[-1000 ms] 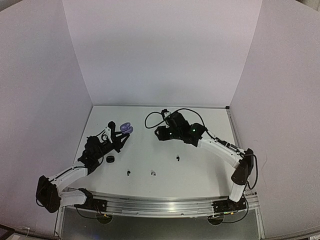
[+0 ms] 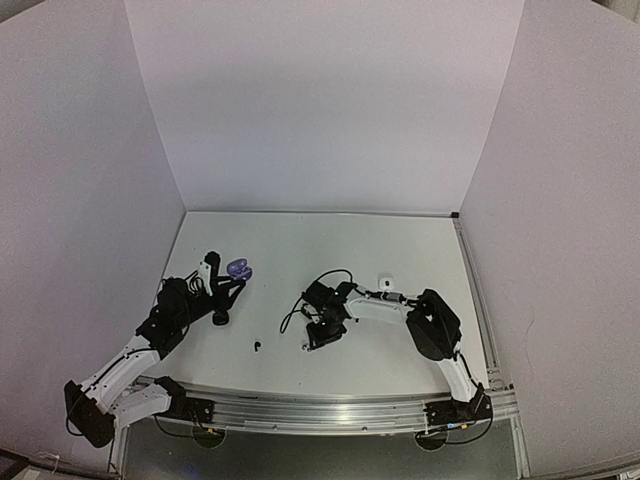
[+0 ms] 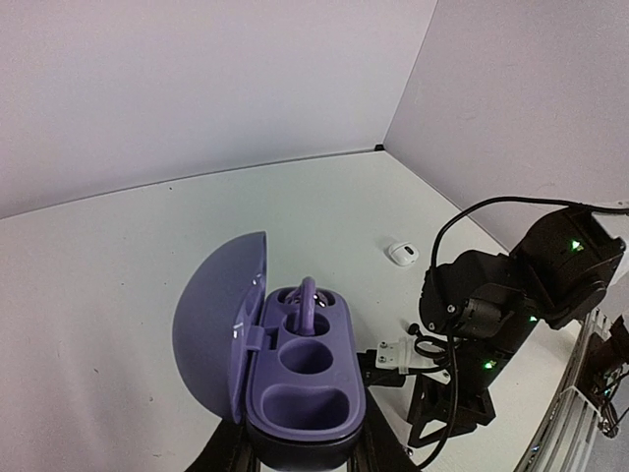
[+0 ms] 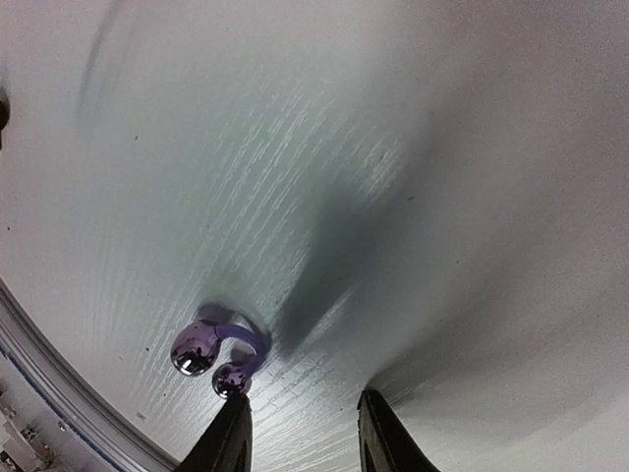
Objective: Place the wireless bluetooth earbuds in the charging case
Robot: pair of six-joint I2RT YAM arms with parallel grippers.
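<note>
The purple charging case (image 3: 305,388) stands with its lid (image 3: 221,324) swung open to the left in the left wrist view. A purple clip-shaped earbud (image 3: 307,307) sits in the far part of the case, its loop sticking up. My left gripper is shut on the case's dark base, holding it above the table at the left in the top view. A second purple earbud (image 4: 244,344) with shiny ends lies on the table in the right wrist view. My right gripper hovers low over the table, open and empty, the earbud just beyond its left finger.
A black round case (image 2: 220,318) and a small black earbud (image 2: 257,346) lie on the left half of the table. At the right rests a white case (image 2: 386,283). The metal rail (image 2: 320,408) borders the front edge. The back middle is clear.
My right arm has come forward and down from the table's middle to the earbud near the front. The left arm has drawn back slightly leftward with the case.
</note>
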